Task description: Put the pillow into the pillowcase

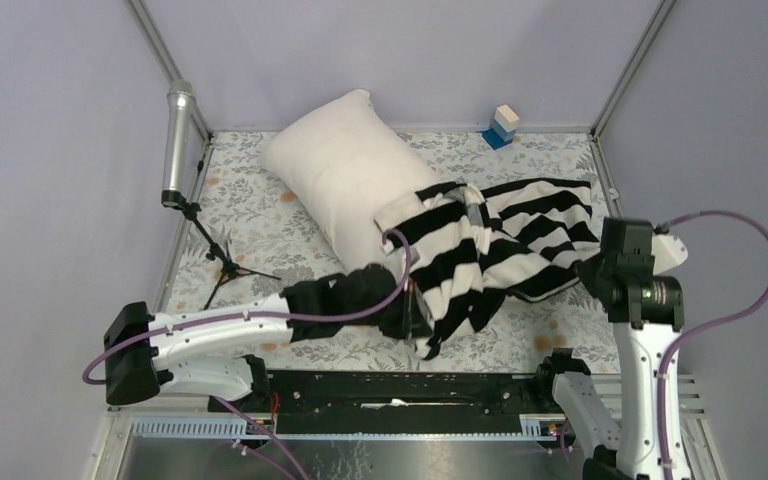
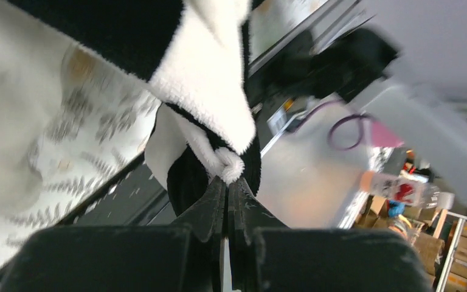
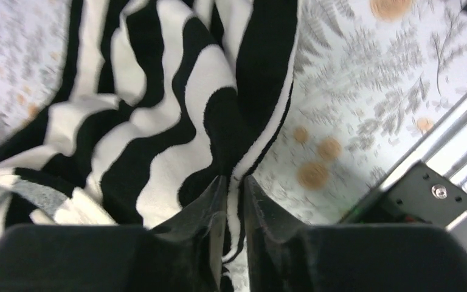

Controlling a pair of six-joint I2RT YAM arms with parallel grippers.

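The white pillow (image 1: pixel 335 170) lies diagonally at the back left. The black-and-white striped pillowcase (image 1: pixel 515 240) covers its lower right and spreads rightwards, bunched in folds. My left gripper is shut on a fold of pillowcase at the front, seen in the top view beside the left arm's dark wrist. My right gripper is at the pillowcase's right edge, a white-trimmed hem between its fingertips; whether it grips it is unclear.
A small blue-and-white block stack (image 1: pixel 503 125) stands at the back. A metal tube on a tripod (image 1: pixel 180 150) stands at the left. The flowered table (image 1: pixel 250 220) is bare around the tripod. Walls enclose the back and sides.
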